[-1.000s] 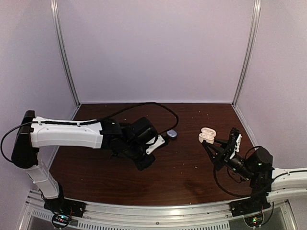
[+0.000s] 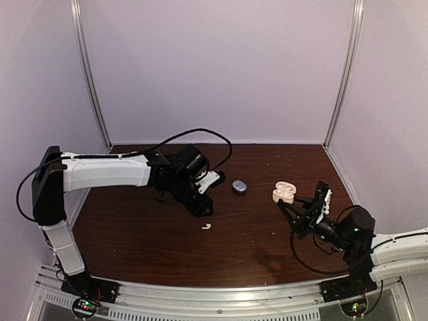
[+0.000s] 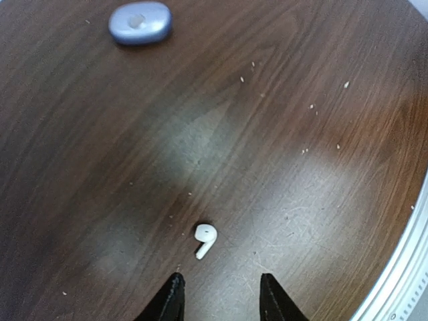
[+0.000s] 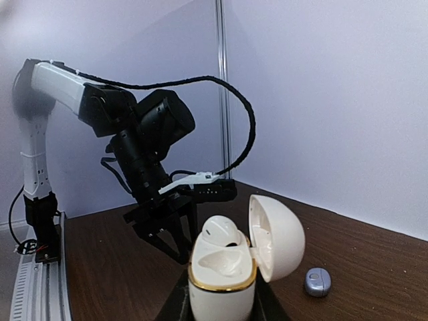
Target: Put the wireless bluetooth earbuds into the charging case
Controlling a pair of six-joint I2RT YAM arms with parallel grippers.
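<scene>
My right gripper (image 2: pixel 284 204) holds the open white charging case (image 4: pixel 223 294), lid standing up; one white earbud shows seated in its far slot, while the near slot (image 4: pixel 224 264) looks empty. A loose white earbud (image 2: pixel 206 226) lies on the table; in the left wrist view that earbud (image 3: pixel 206 234) is just ahead of the fingertips. My left gripper is open, above and short of it, with nothing between its fingers.
A small blue-grey case (image 2: pixel 239 186) lies closed near the middle of the wooden table (image 2: pixel 154 247). Walls enclose the back and sides, with a metal rail along the front edge.
My left arm has shifted, uncovering the loose earbud since a second ago and rising slightly at the elbow. The right gripper with the case has moved slightly left.
</scene>
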